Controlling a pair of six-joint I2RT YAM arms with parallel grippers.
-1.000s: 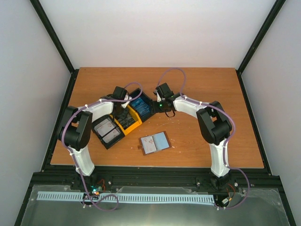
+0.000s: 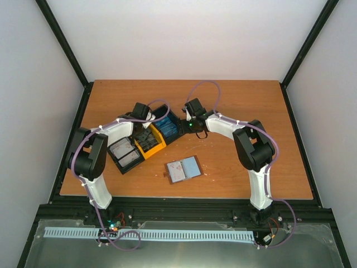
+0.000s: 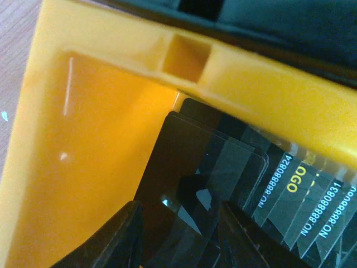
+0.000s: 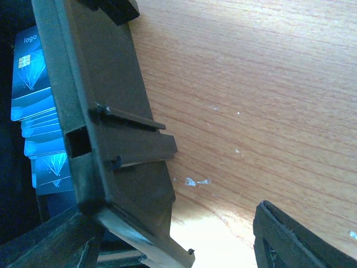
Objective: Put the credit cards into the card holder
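Observation:
Black cards (image 3: 206,173) lie overlapping in a yellow bin (image 3: 100,139), the top one plain, others printed with numbers. Over them is my left gripper, fingertips apart; whether they touch the top card I cannot tell. Blue cards (image 4: 47,134) sit in a black bin (image 4: 111,84). My right gripper stands open at that bin's end, with part of the wall between its spread fingers. The card holder (image 2: 184,170) lies opened flat near the front middle, one side whitish, the other light blue.
Another black bin (image 2: 132,165) with pale cards (image 2: 121,148) adjoins the yellow one at the front left. The wooden table (image 2: 251,184) is bare around the holder and to the right. A cable loops over each arm.
The row of bins has shifted slightly to the left over the last second. The right arm and the card holder look unmoved; the left arm has barely moved.

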